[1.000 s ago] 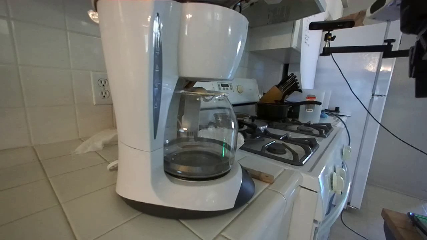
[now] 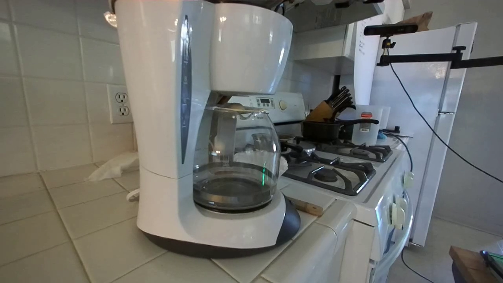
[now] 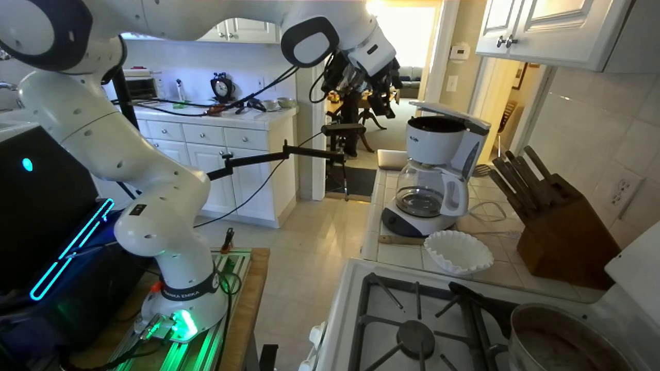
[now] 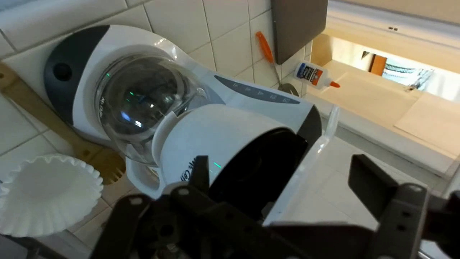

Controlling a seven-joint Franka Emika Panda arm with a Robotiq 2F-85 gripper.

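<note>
A white coffee maker [image 2: 160,118] stands on the tiled counter, its glass carafe [image 2: 238,165] seated on the base. In the exterior view from the stove side, its lid [image 3: 448,114] is raised above the dark, open basket [image 3: 436,123]. My gripper [image 3: 386,102] is in the air to the left of the coffee maker and higher than it. From the wrist, the gripper has its fingers [image 4: 373,185] spread wide with nothing held. The raised lid [image 4: 302,168] and open basket [image 4: 258,168] appear beyond the gap, apart from the fingers as far as I can tell.
Beside the carafe lie a stack of white paper filters [image 3: 459,252] and a wooden fork [image 4: 47,108]. A glue bottle [image 4: 312,75] and an orange-handled utensil [image 4: 265,47] are behind the machine. The knife block [image 3: 566,229] and stove [image 3: 359,272] border the counter.
A second ago the arm and dark gripper showed at the right edge of exterior view 1; now only small dark parts show along its top. The coffee maker has not moved.
</note>
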